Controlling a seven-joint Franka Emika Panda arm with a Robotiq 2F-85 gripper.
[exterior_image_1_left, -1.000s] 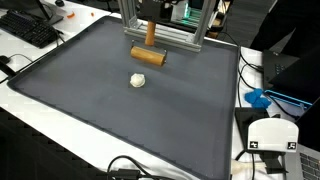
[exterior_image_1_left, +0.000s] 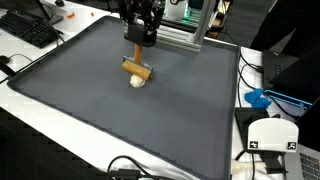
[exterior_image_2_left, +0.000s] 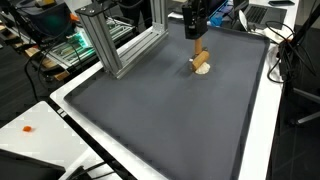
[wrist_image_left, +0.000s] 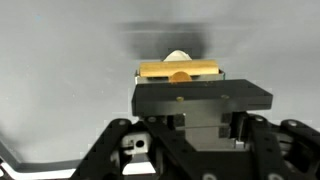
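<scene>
A wooden tool with an upright handle and a crosswise roller-like head (exterior_image_1_left: 137, 69) hangs head down from my gripper (exterior_image_1_left: 139, 42), which is shut on its handle. In exterior view 2 the head (exterior_image_2_left: 199, 61) appears below the gripper (exterior_image_2_left: 197, 36). Right beside it a small off-white round piece (exterior_image_1_left: 137, 81) lies on the grey table; the head partly overlaps it in exterior view 2 and in the wrist view. Whether they touch, I cannot tell. From the wrist, the head (wrist_image_left: 165, 69) shows as a pale bar, with the handle's end round in front of it.
A grey metal open-framed rack (exterior_image_1_left: 170, 37) stands at the table's back edge. Off the table's right side are a blue object (exterior_image_1_left: 256, 99) and a white-and-black container (exterior_image_1_left: 272, 132). A keyboard (exterior_image_1_left: 30, 28) sits at the far left. Most of the grey tabletop (exterior_image_1_left: 150, 125) is bare.
In exterior view 1 my gripper has carried the wooden tool away from the rack, leftward and nearer the camera, to the off-white piece. That piece has stayed put.
</scene>
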